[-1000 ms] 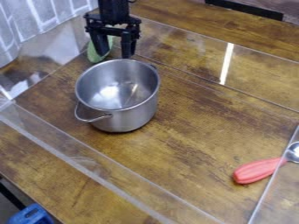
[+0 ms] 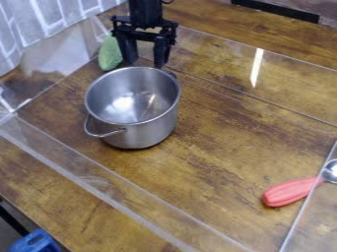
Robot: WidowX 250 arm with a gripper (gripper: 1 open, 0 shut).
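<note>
My black gripper (image 2: 144, 41) hangs at the top, just behind a steel pot (image 2: 132, 106) with a wire handle. Beside it on the left is a green object (image 2: 109, 53), partly hidden by the gripper. Whether the gripper is open or shut, or holds that object, I cannot tell.
A red-handled utensil (image 2: 290, 191) lies at the lower right. Clear plastic edges border the wooden worktop (image 2: 211, 167). A blue object (image 2: 37, 242) shows at the bottom left. The centre and right of the worktop are clear except for the red-handled utensil.
My gripper has shifted slightly to the right, and more of the green object shows to its left. The pot and utensil have not moved.
</note>
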